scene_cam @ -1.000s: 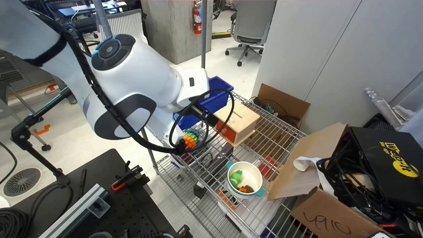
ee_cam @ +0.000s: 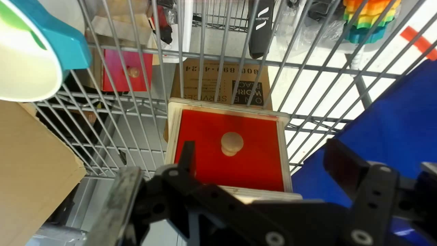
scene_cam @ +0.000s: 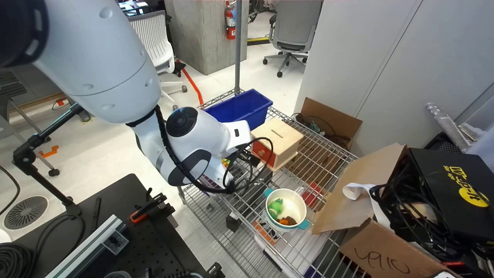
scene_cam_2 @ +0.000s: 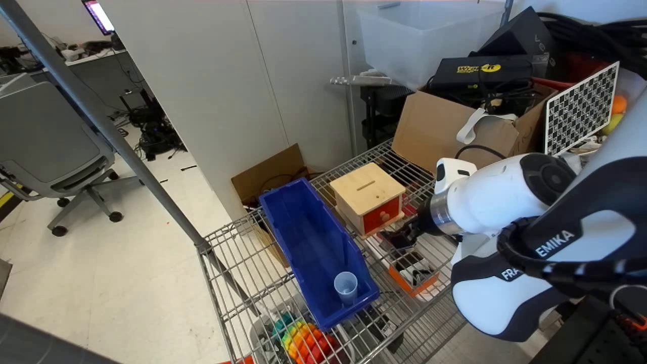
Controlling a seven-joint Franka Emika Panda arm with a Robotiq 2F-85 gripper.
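A light wooden box (scene_cam: 278, 134) with a slot in its top and a red front stands on the wire shelf. Its red drawer face (ee_cam: 245, 172) with a round wooden knob (ee_cam: 231, 142) shows between my gripper's fingers in the wrist view. My gripper is open, one finger (ee_cam: 188, 158) over the left side of the red face and the other (ee_cam: 342, 164) out to the right, over the blue bin. Nothing is held. In the second exterior view the gripper (scene_cam_2: 400, 235) hangs low in front of the drawer, apart from the knob (scene_cam_2: 384, 216).
A blue bin (scene_cam_2: 303, 224) holding a translucent cup (scene_cam_2: 346, 286) lies beside the box. On the other side stand a cream pot (scene_cam: 296, 204) with teal handles, holding toy food, and an open cardboard box (scene_cam: 379, 250). Bare wire shelf lies between box and pot.
The arm has come down and shifted right in the first exterior view, bringing the wrist lower before the box's red front. Box and pot look unmoved.
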